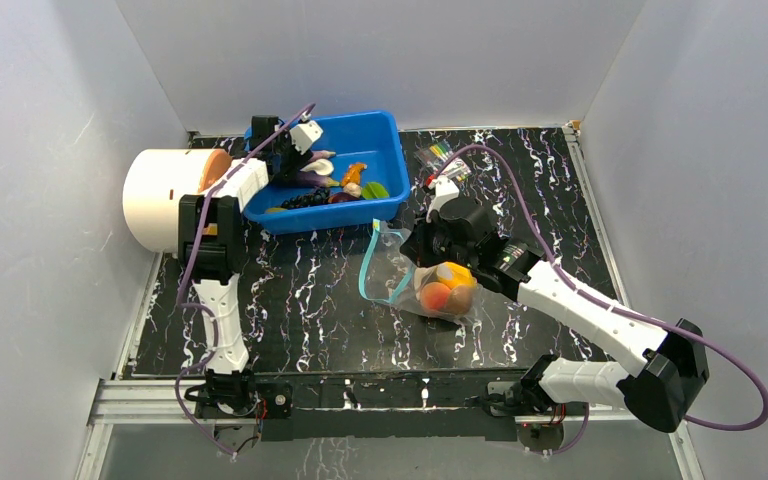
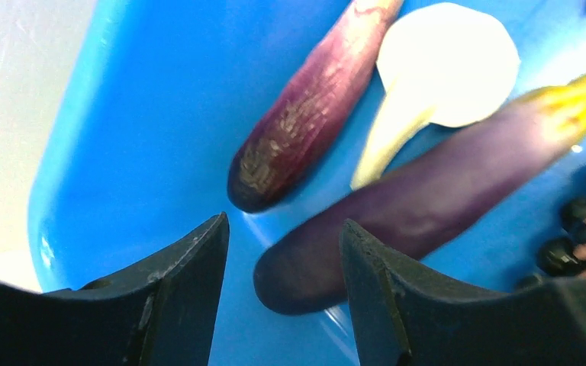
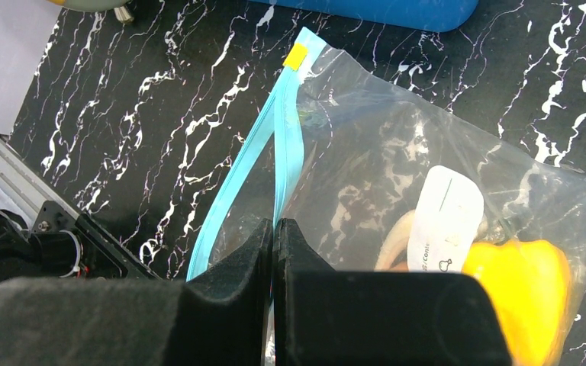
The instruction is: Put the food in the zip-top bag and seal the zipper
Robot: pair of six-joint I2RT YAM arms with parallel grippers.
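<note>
In the top view the clear zip top bag (image 1: 388, 268) lies on the table with its blue-edged mouth to the left and several food pieces inside, among them an orange-red one (image 1: 434, 296). My right gripper is shut on one blue zipper strip (image 3: 288, 145) at the bag's mouth; the mouth stands a little apart. A yellow slider (image 3: 295, 56) sits at the strip's far end. Inside the blue bin (image 1: 385, 130), my left gripper is open, with nothing gripped. Its fingers are over the lower end of a long dark eggplant (image 2: 427, 194).
A second eggplant (image 2: 305, 122), a white mushroom-like piece (image 2: 458, 65) and dark grapes (image 2: 580, 229) lie in the bin. A packet of coloured pens (image 1: 443, 158) is behind the right arm. A large white cylinder (image 1: 160, 200) stands at left. Table left of the bag is free.
</note>
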